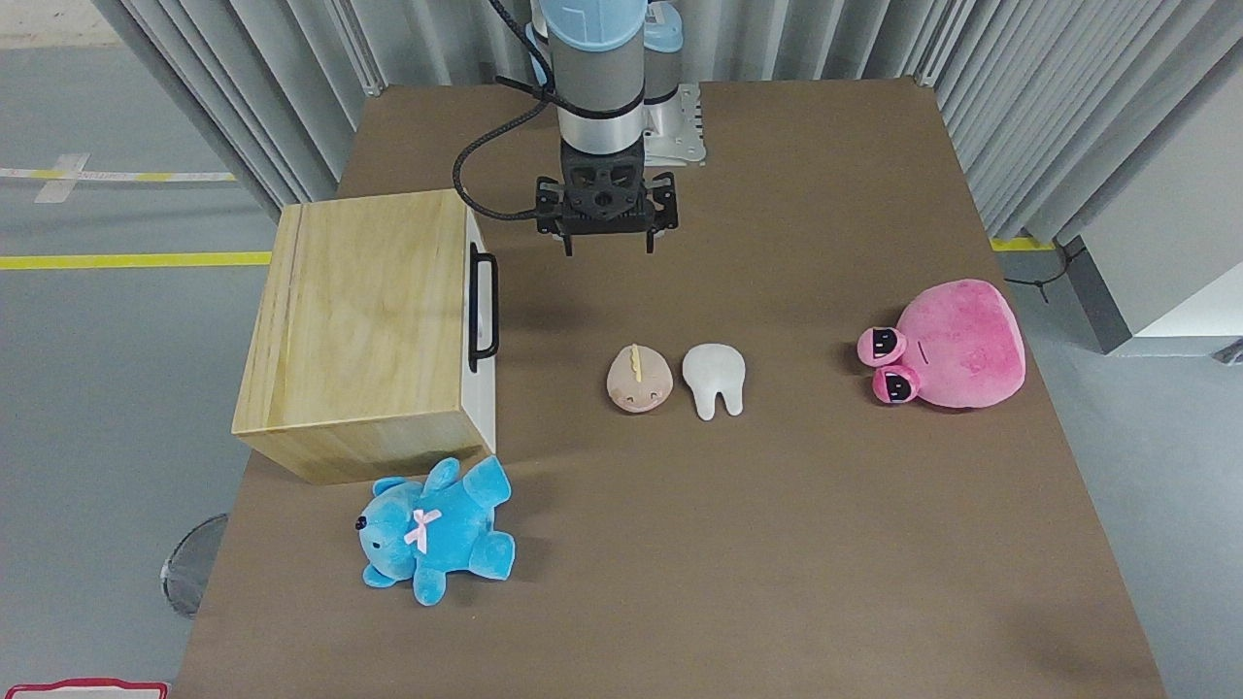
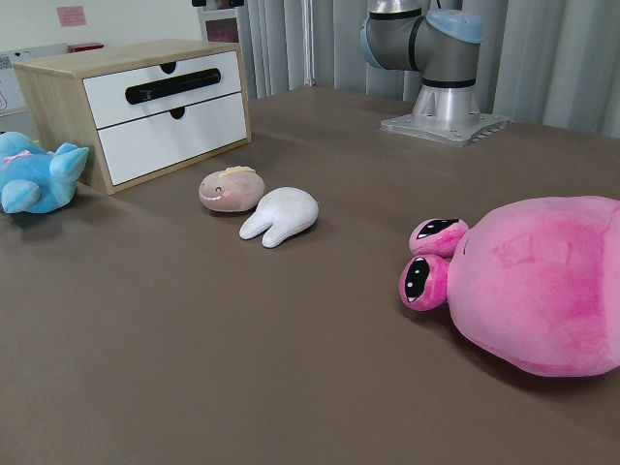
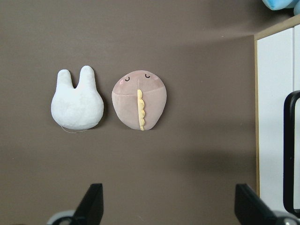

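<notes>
My gripper hangs above the back of the brown table, its two black fingers spread apart with nothing between them. In front of it lie a beige round plush with a yellow strip and a white tooth-shaped plush, side by side. A pink plush with big eyes lies to the right, and a blue bear with a pink bow lies on its back at the front left.
A wooden cabinet with white drawers, both shut in the left view, and a black handle stands at the left. The table's front middle and right are clear.
</notes>
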